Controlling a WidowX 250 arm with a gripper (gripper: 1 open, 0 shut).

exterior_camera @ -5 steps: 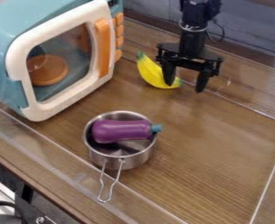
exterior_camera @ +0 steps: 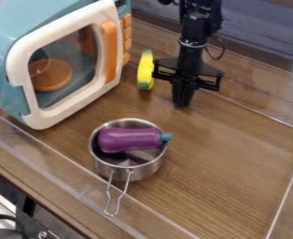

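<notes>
The black gripper (exterior_camera: 184, 82) is low over the wooden table at the upper middle, shut, with nothing visible between its fingers. Just left of it is a yellow banana (exterior_camera: 146, 71), standing out narrowly beside the toy microwave. A steel pot (exterior_camera: 125, 166) sits at the lower middle with a purple eggplant (exterior_camera: 129, 138) lying in it.
A teal toy microwave (exterior_camera: 37, 33) with an orange handle fills the upper left. The table (exterior_camera: 236, 159) is bare on the right. A wall (exterior_camera: 261, 33) runs along the back.
The gripper came forward and down from farther back and right, shifting left. The banana has moved left and lies differently, less of it showing.
</notes>
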